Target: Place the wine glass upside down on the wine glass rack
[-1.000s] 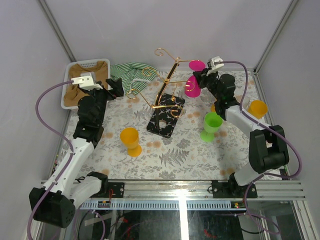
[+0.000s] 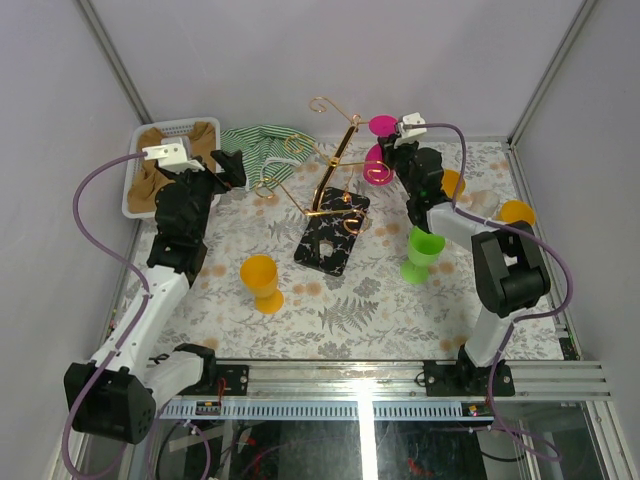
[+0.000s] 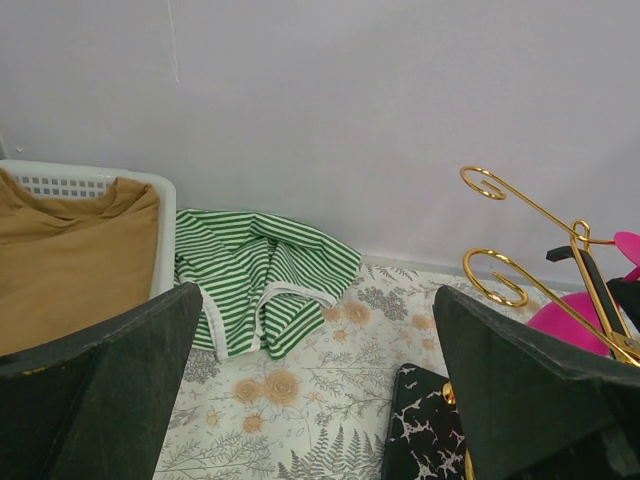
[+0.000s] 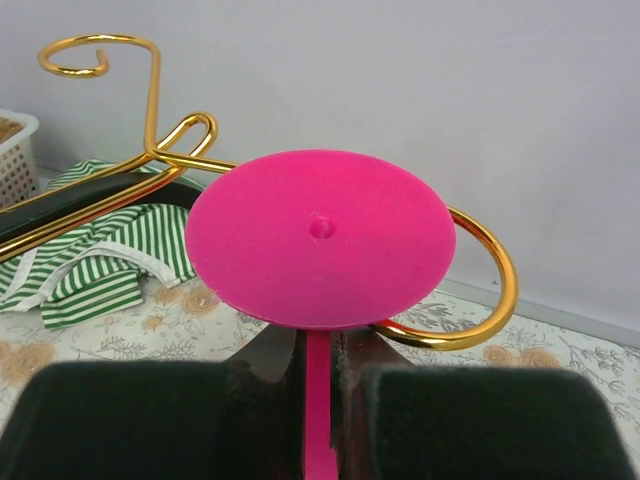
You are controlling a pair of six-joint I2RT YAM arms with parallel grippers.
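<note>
My right gripper [image 2: 385, 140] is shut on the stem of a pink wine glass; in the right wrist view its round foot [image 4: 320, 260] faces up, with the stem [image 4: 318, 400] between the fingers and a gold loop of the rack [image 4: 480, 240] around behind it. In the top view the pink bowl [image 2: 377, 166] hangs downward at the rack's upper right arm. The gold rack [image 2: 330, 175] has a black base [image 2: 330, 252]. My left gripper [image 2: 225, 168] stands open and empty at the upper left, facing the rack.
A yellow glass [image 2: 260, 276] and a green glass [image 2: 424, 247] stand at the front. More yellow glasses [image 2: 516, 213] are at the right. A white basket with brown cloth [image 2: 152, 180] and a striped cloth [image 2: 255, 140] lie at the back left.
My right gripper and the pink glass have moved left, closer in to the rack's right arm. The left arm is nearly still.
</note>
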